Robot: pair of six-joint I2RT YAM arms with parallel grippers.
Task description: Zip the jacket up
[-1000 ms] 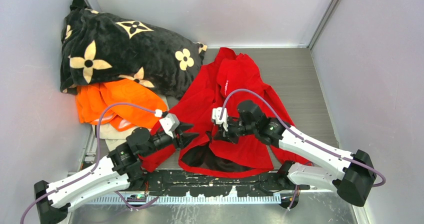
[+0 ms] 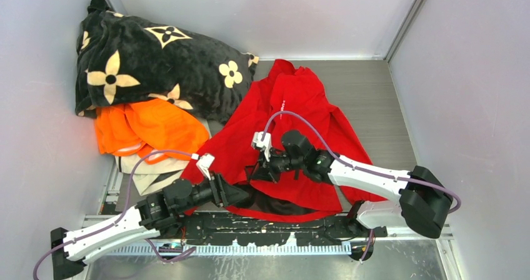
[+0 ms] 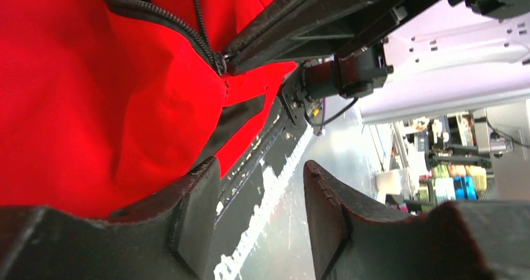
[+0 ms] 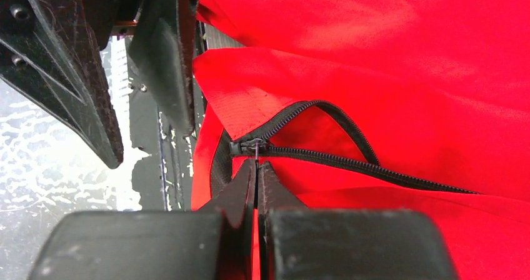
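The red jacket lies spread out, its front hem toward the near edge. In the right wrist view the black zipper runs from the bottom box and slider, its two sides apart above it. My right gripper is shut on the zipper pull at the slider. My left gripper is open beside it, near the jacket's hem, with nothing between its fingers; the same gripper shows in the top view, low on the jacket.
A black patterned pillow and orange clothing over pale cloth fill the left. Grey floor is bare at the right. White walls enclose the space, and a black edge with a white strip runs along the front.
My left gripper has moved right and down toward the jacket's hem. My right gripper has shifted left, toward the left gripper.
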